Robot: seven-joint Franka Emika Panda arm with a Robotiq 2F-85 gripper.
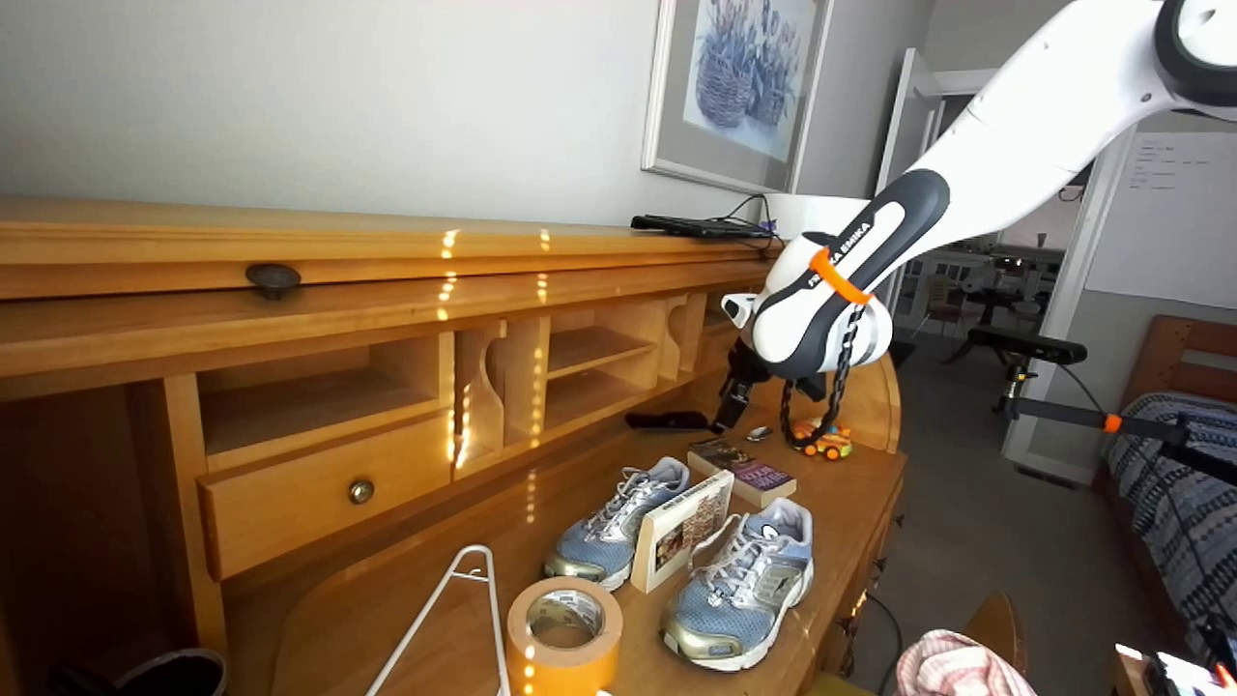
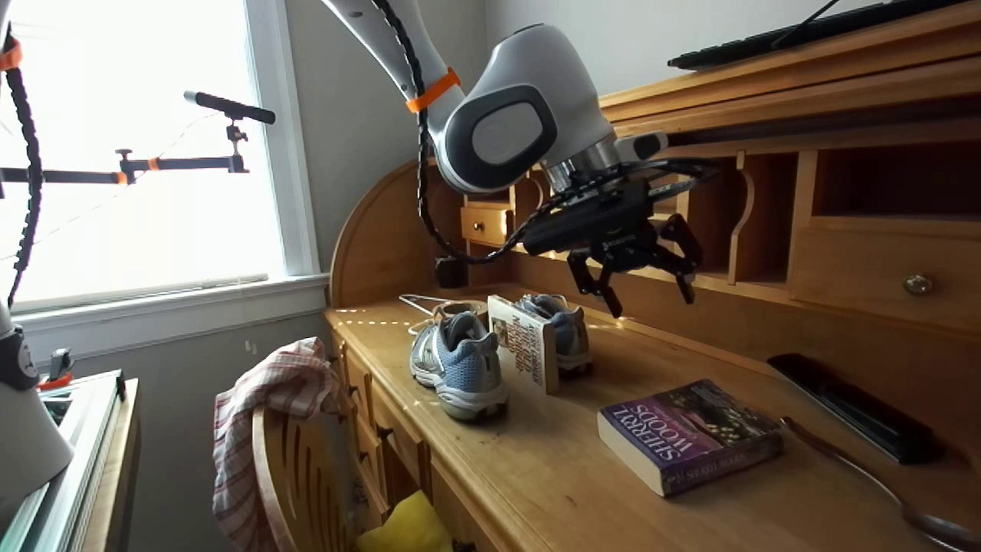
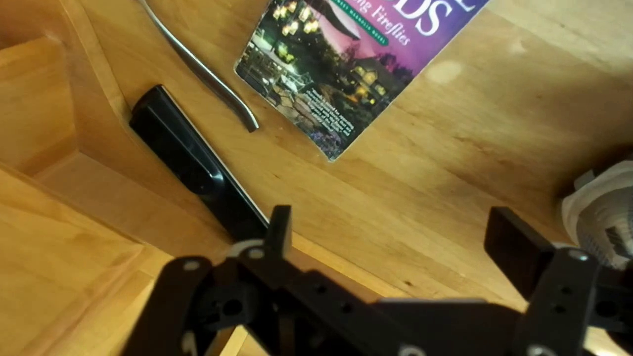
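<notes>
My gripper [image 2: 651, 296] hangs above the desk with its fingers spread and nothing between them. In the wrist view bare wood shows between the fingertips, and one finger [image 3: 279, 228] overlaps the end of a long black object [image 3: 196, 172] lying by the cubbies. A purple paperback [image 3: 350, 65] lies flat on the desk, apart from the gripper. Beside it is a metal spoon [image 2: 855, 464], its handle end near the book. Two blue-grey running shoes [image 1: 742, 586] flank an upright book [image 2: 524, 342].
An orange tape roll [image 1: 564, 650] and a white hanger [image 1: 493, 609] lie closer to exterior view 1. An orange toy car [image 1: 829, 445] sits at the desk's far end. Cubbies with a drawer [image 1: 330, 493] line the back. Open wood surrounds the paperback.
</notes>
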